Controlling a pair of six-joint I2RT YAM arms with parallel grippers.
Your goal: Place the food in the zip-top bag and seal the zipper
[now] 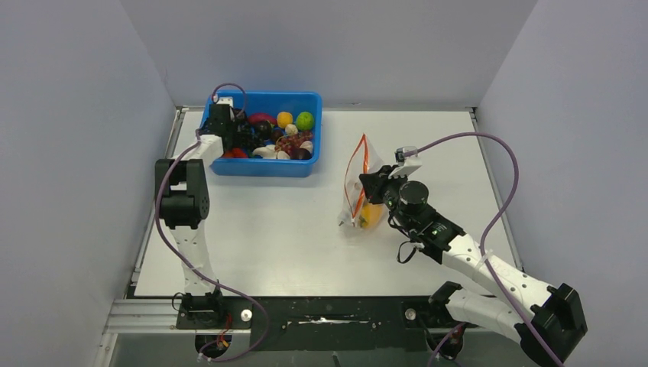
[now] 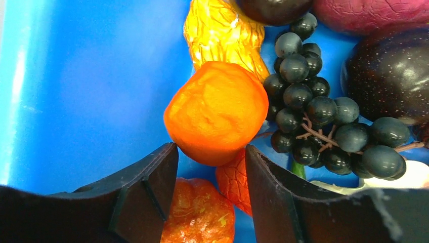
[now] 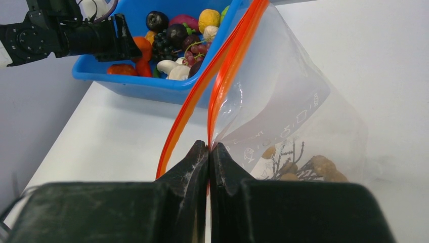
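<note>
In the left wrist view my left gripper points down into the blue bin, fingers apart. An orange rounded food piece (image 2: pixel 217 104) lies at the fingertips, partly between them; whether both tips touch it is unclear. My right gripper is shut on the edge of the clear zip bag (image 3: pixel 283 66), by its orange zipper strip (image 3: pixel 230 66). The bag's mouth gapes, with its two strips meeting at the top and parted lower down. Inside it, brown knobbly food (image 3: pixel 319 167) shows through the plastic, and a yellow piece (image 1: pixel 371 215) from above.
The blue bin (image 1: pixel 260 170) at back left holds dark grapes (image 2: pixel 308 111), a gold-wrapped piece (image 2: pixel 222 30), a red-orange piece (image 2: pixel 200 212), and more food. Its left wall (image 2: pixel 15 101) stands close to the left gripper. White table between bin and bag is clear.
</note>
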